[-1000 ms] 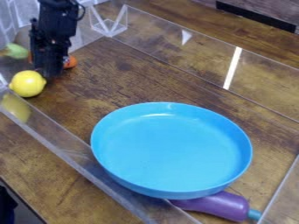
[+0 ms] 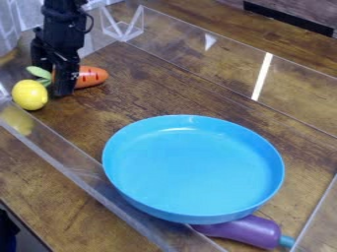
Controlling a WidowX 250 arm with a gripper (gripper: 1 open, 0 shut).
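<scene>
My black gripper (image 2: 58, 76) is at the upper left, lowered over a carrot (image 2: 91, 77) with a green top; the dark fingers are open, partly hiding the carrot. A yellow lemon (image 2: 30, 94) lies just in front of it. A large blue plate (image 2: 194, 162) sits in the lower middle, with nothing on it. A purple eggplant (image 2: 243, 232) lies below the plate, partly hidden by it.
Clear plastic walls edge the wooden surface (image 2: 178, 79), close by the gripper on the left. The middle and upper right of the surface are clear.
Over the last second the carrot has shifted slightly. The plate and eggplant are unmoved.
</scene>
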